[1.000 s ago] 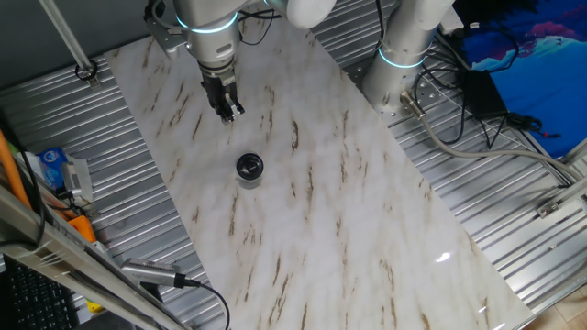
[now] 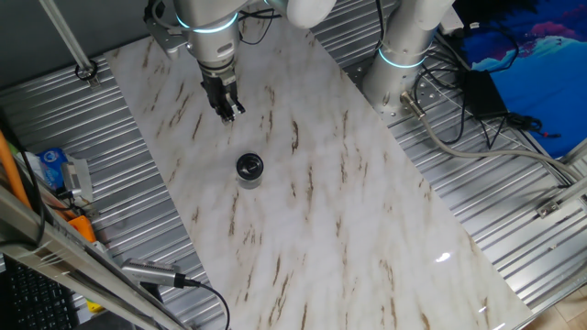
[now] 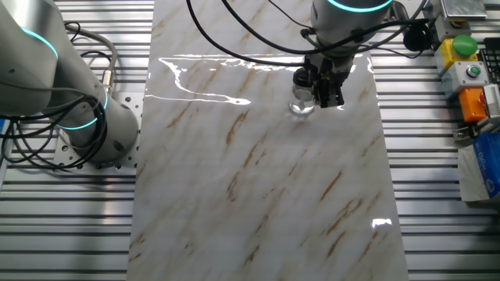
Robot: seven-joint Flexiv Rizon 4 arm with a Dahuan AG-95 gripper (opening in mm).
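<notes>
A small clear jar with a black lid point(image 2: 249, 167) stands upright on the marbled table top point(image 2: 303, 220). In exterior view 2 its glass body point(image 3: 301, 103) shows, while the arm's dark fingers partly cover the lid. My gripper point(image 2: 234, 116) points downward above the table, apart from the jar and toward the arm's side of it in exterior view 1. No object shows at its fingertips. From these angles the gap between the fingers is too small and dark to judge. The gripper point(image 3: 331, 101) appears just right of the jar in exterior view 2.
Clear table surrounds the jar. A robot base point(image 2: 394, 78) with loose cables stands beyond one long edge. Past the other edge are a control box with a green button point(image 3: 465, 45) and a blue package point(image 3: 488, 160). Black cables point(image 3: 258, 55) cross in front of exterior view 2.
</notes>
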